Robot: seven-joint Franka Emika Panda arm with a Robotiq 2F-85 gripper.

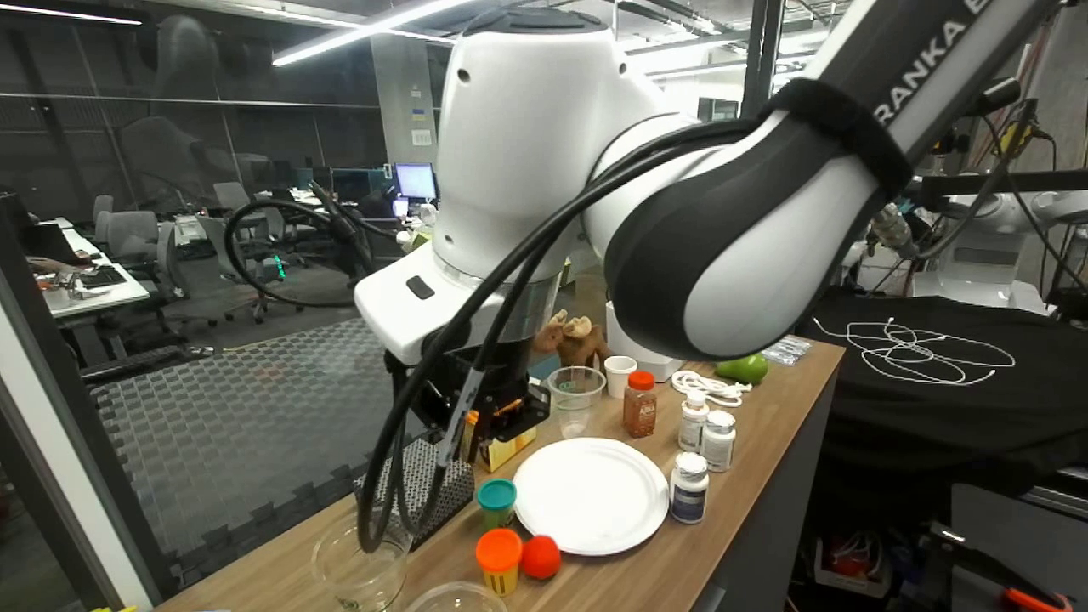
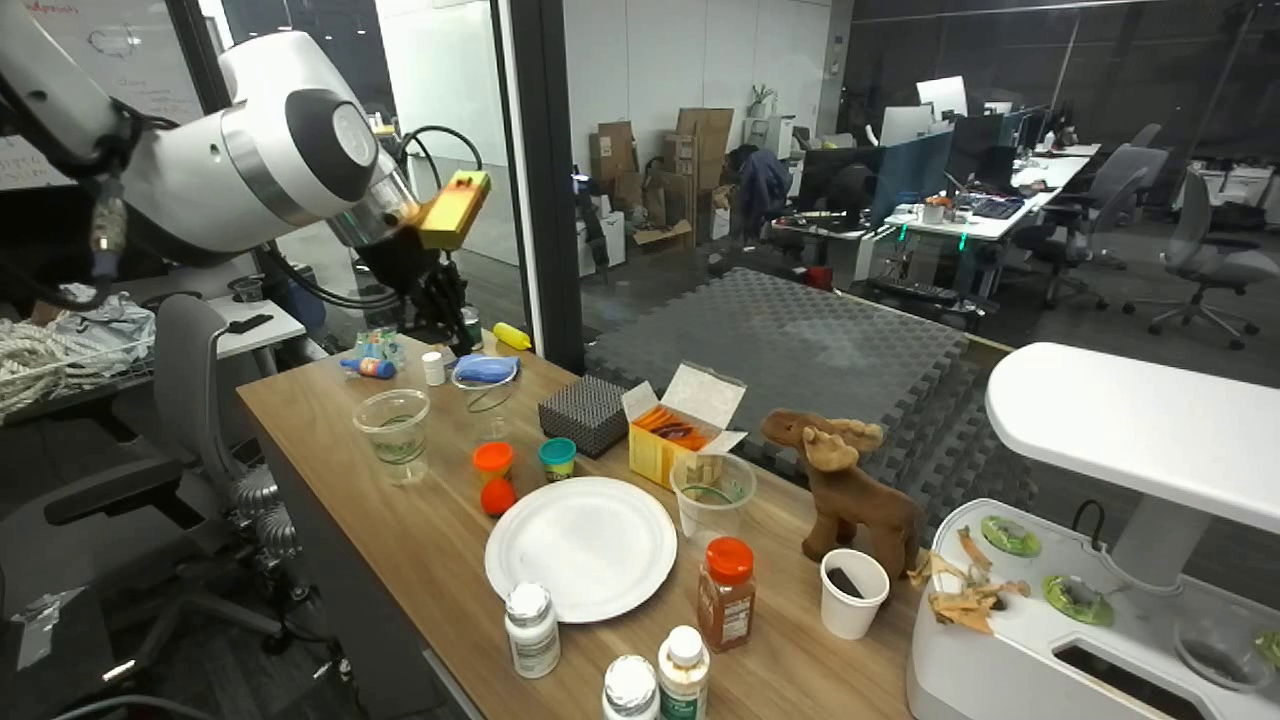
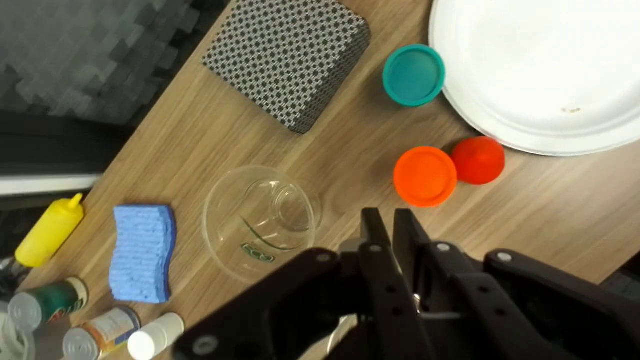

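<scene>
My gripper hangs above the table, its black fingers a narrow gap apart with nothing visible between them. Below it in the wrist view are a clear cup (image 3: pixel 261 222), an orange-lidded tub (image 3: pixel 425 177) touching a red ball (image 3: pixel 478 160), and a teal-lidded tub (image 3: pixel 414 75). The white plate (image 3: pixel 540 72) lies at upper right, bare but for a small mark. A blue sponge (image 3: pixel 143 253) is at left; exterior view 2 shows it on the table behind the clear cup.
A patterned black box (image 3: pixel 291 57) stands near the table's far edge. An open yellow carton (image 2: pixel 672 450), a second clear cup (image 2: pixel 392 438), a red-capped jar (image 2: pixel 726 594) and a toy moose (image 2: pixel 858 498) occupy the table. Bare wood shows right of the orange-lidded tub in the wrist view.
</scene>
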